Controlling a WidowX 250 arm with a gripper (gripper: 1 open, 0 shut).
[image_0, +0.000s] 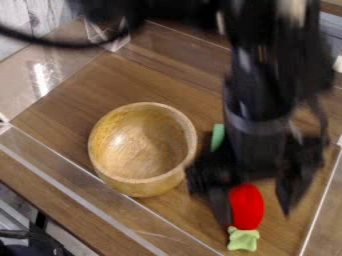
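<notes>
My gripper (247, 187) hangs dark and blurred on the right, over a red object (247, 208) with a pale green top, its lower parts in front of that object; the detail of its fingers is smeared, with nothing clearly held. A green block (217, 136) is mostly hidden behind it. A round wooden bowl (140, 148) lies left of them.
The wooden table (74, 110) is clear at the upper left and below the bowl. Clear plastic edges run along its left and right sides.
</notes>
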